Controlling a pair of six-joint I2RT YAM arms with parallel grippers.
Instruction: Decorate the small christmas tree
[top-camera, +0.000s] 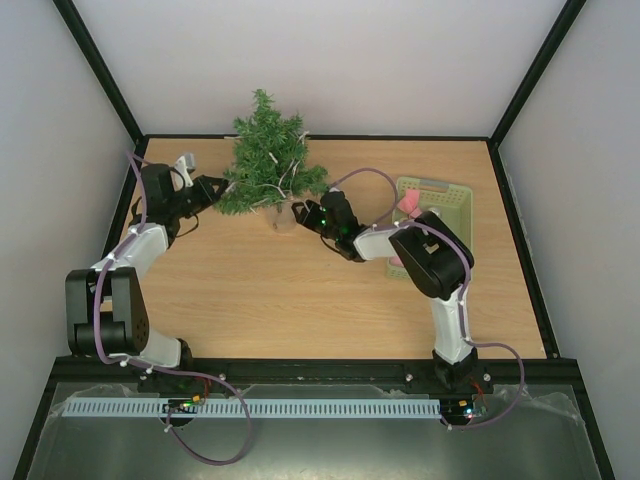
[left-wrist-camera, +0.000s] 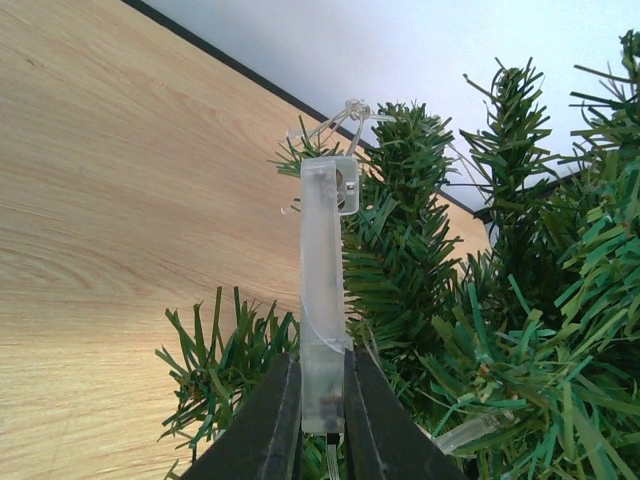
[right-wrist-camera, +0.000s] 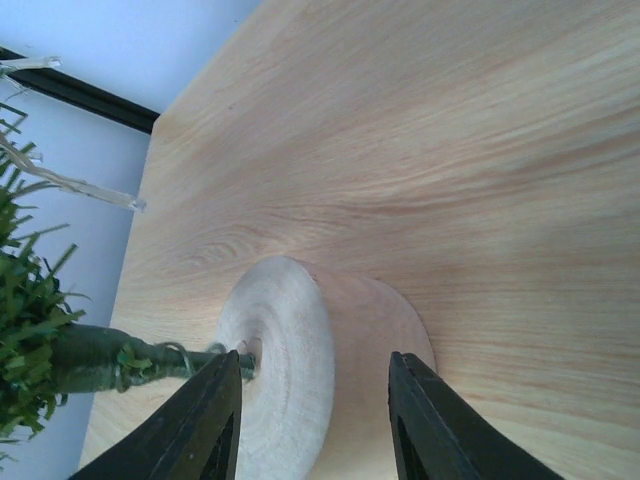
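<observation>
The small green tree (top-camera: 268, 160) stands at the back middle in a pale round base (right-wrist-camera: 300, 370), with white string-like strands on its branches. My left gripper (top-camera: 222, 185) is at the tree's left side, shut on a translucent plastic piece (left-wrist-camera: 322, 260), which stands up in front of the branches in the left wrist view. My right gripper (top-camera: 300, 208) is low by the tree's base, at its right. In the right wrist view its two fingers stand apart in front of the base; whether the base is between them is hard to tell.
A green basket (top-camera: 455, 200) with pink items and other small things sits at the right, partly under the right arm. The front middle of the wooden table (top-camera: 260, 300) is clear. Walls enclose the back and sides.
</observation>
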